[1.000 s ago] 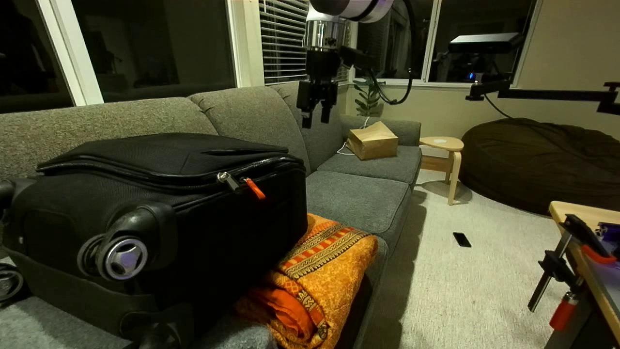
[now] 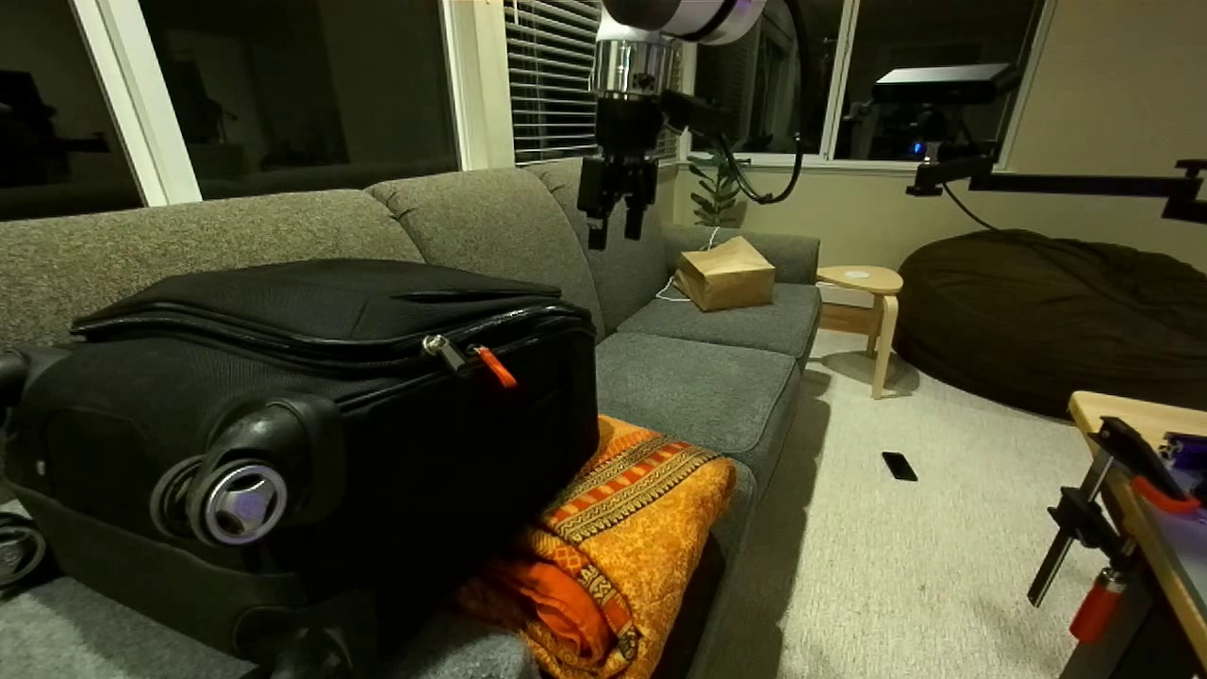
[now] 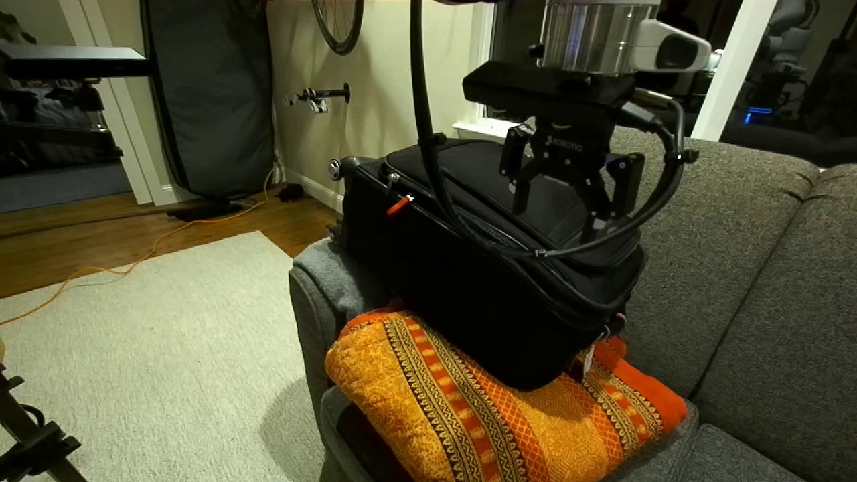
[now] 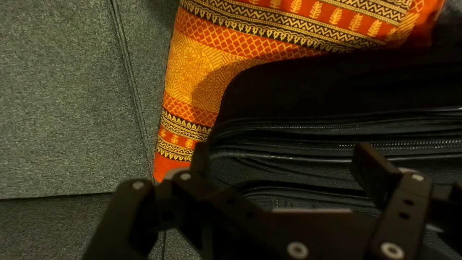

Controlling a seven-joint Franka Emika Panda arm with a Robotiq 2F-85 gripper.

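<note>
My gripper (image 3: 558, 213) hangs pointing down above the sofa, its two fingers spread well apart. Nothing shows between them. In the wrist view, one finger (image 4: 200, 161) stands left and the other right, with the suitcase's zippered edge below. The black suitcase (image 2: 453, 453) lies on its back on the sofa, a red tag (image 2: 495, 368) on its zipper pull. It rests partly on a folded orange patterned blanket (image 3: 394, 377). In the first exterior view the gripper (image 2: 616, 230) is higher than the suitcase top and not touching anything.
The grey sofa (image 2: 702, 379) has bare cushions beyond the blanket, with a brown paper bag (image 2: 730, 277) at the far end. A cable (image 3: 434, 177) loops beside the gripper. A small stool (image 2: 860, 277), a dark beanbag (image 2: 1052, 317) and a phone (image 2: 900, 465) are farther off.
</note>
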